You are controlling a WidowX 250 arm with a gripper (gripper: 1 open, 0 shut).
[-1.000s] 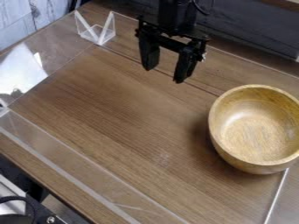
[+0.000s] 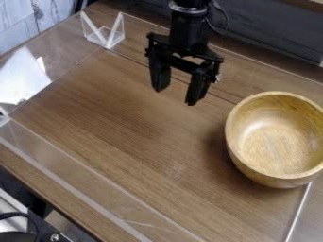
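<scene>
My black gripper [image 2: 178,81] hangs from the top middle of the camera view above the wooden tabletop [image 2: 120,142]. Its two fingers are spread wide, with nothing visible between them. A large round wooden bowl [image 2: 275,132] rests on the right side of the table, to the lower right of the gripper and apart from it.
A clear angular stand [image 2: 105,33] sits at the back left. Clear plastic strips edge the left side, with dark cables [image 2: 19,220] beyond at the lower left. The middle and front of the table are bare.
My gripper has shifted slightly down and to the left in the view since a second ago. The bowl has not moved.
</scene>
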